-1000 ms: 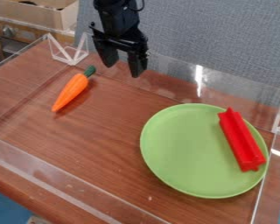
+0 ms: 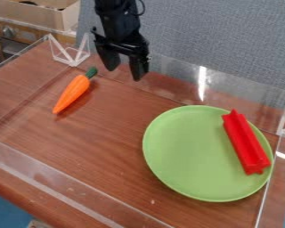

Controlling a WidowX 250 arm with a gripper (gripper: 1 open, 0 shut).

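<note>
My black gripper (image 2: 120,59) hangs open over the back of the wooden table, above and a little to the right of an orange carrot (image 2: 74,92) with a green top, which lies on the left part of the table. A green plate (image 2: 181,156) sits at the front right, with a red bar-shaped object (image 2: 245,142) lying on its right side. Nothing shows between the fingers.
Clear low walls edge the table (image 2: 103,134), with white brackets (image 2: 67,55) at the back left. A grey panel (image 2: 223,44) stands behind, and a cardboard box (image 2: 32,13) is at the top left. The middle is clear.
My gripper has shifted very slightly to the left. The carrot, plate and red object have not moved.
</note>
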